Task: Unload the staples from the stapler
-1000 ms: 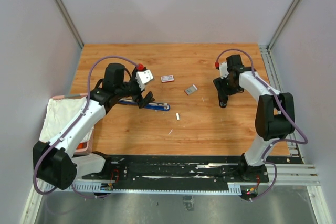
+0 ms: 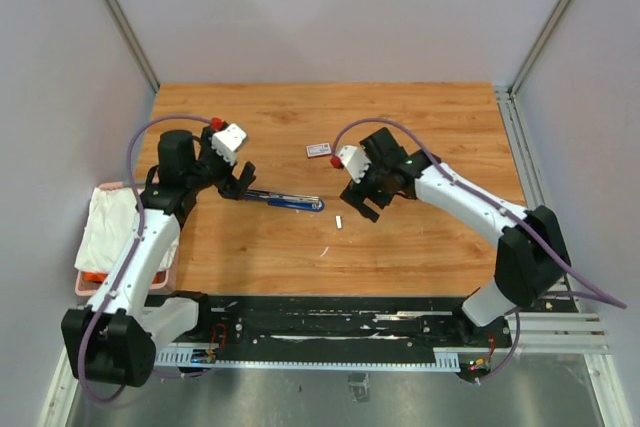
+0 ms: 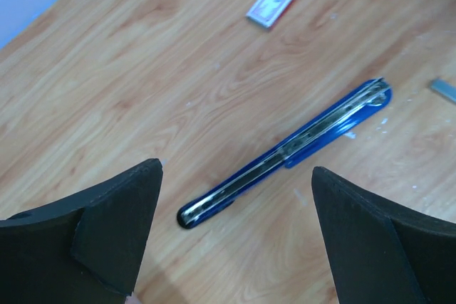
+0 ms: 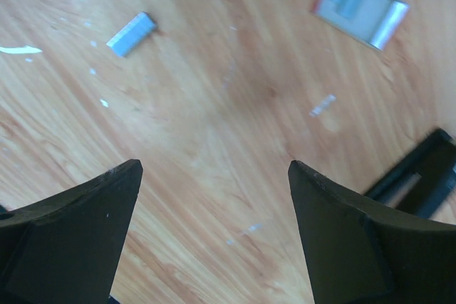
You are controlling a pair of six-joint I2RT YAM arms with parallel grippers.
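The blue stapler (image 2: 285, 200) lies lengthwise on the wooden table, its long metal channel facing up in the left wrist view. My left gripper (image 2: 240, 183) hovers at the stapler's left end and partly covers it in the top view. Its black fingers (image 3: 107, 229) are spread, with the stapler seen beyond them and nothing held. To the right of the stapler is my right gripper (image 2: 362, 201), open and empty. A small grey staple strip (image 4: 132, 34) rests on the table just left of it, apart from the stapler.
A white-and-red box (image 2: 318, 150) lies behind the stapler. A grey box with a red edge (image 4: 360, 5) and a black object (image 4: 420, 176) sit near my right gripper. At left, a pink basket (image 2: 170, 272) holds white cloth. The table's front middle is mostly clear.
My right gripper has swung left from the table's right side to near the staple strip, now covering the grey box from above. My left gripper has drawn back left along the stapler.
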